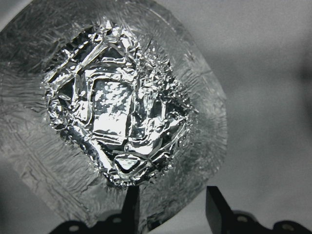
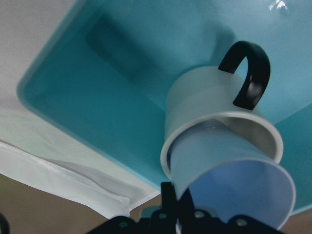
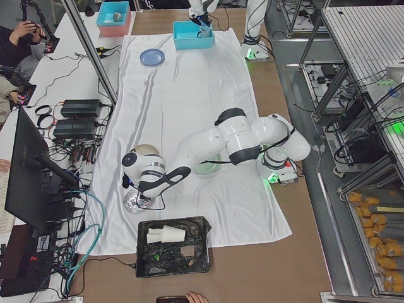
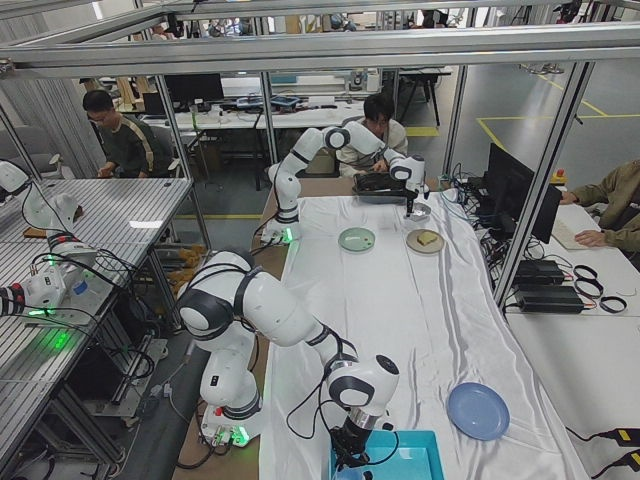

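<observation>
A crumpled foil dish (image 3: 137,202) lies on the white cloth, filling much of the left wrist view (image 1: 112,107); my left gripper hangs over its rim, open, the rim visible between its fingers. In the right wrist view a blue tub (image 2: 87,107) holds a white mug with a black handle (image 2: 204,90), with a light blue cup (image 2: 224,146) inside it. My right gripper is shut on the near rim of the blue cup.
A green plate (image 4: 356,239), a tan plate with a yellow item (image 4: 420,246) and a blue plate (image 3: 152,57) lie on the cloth. A black tray (image 3: 173,265) holds white cups. The middle of the cloth is clear.
</observation>
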